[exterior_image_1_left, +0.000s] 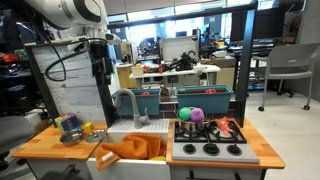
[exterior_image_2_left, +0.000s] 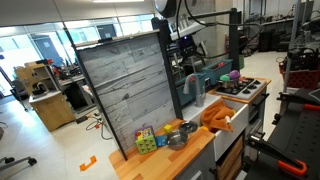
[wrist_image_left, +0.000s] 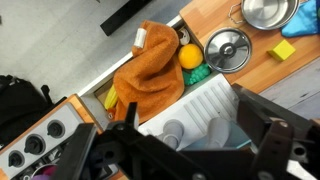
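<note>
High above the counter, my gripper (exterior_image_1_left: 102, 74) points down, left of the faucet (exterior_image_1_left: 130, 100). Its fingers stand wide apart in the wrist view, with nothing held between them. Below it an orange towel (wrist_image_left: 151, 84) is draped over the sink, where an orange round item (wrist_image_left: 191, 56) and a green item (wrist_image_left: 196, 75) also show. A metal lid (wrist_image_left: 228, 49) and a metal pot (wrist_image_left: 267, 10) rest on the wooden counter. On the stove (exterior_image_1_left: 211, 152), a pot (exterior_image_1_left: 189, 130) holding green and purple round items (exterior_image_1_left: 196, 115) stands beside a pinkish-red item (exterior_image_1_left: 223, 127).
Two teal bins (exterior_image_1_left: 205, 98) hang behind the stove and sink. A dark upright post (exterior_image_1_left: 245, 65) borders the station at the right. A colorful toy box (exterior_image_1_left: 68, 122) and a yellow block (wrist_image_left: 284, 50) occupy the left counter. The wood right of the stove is clear.
</note>
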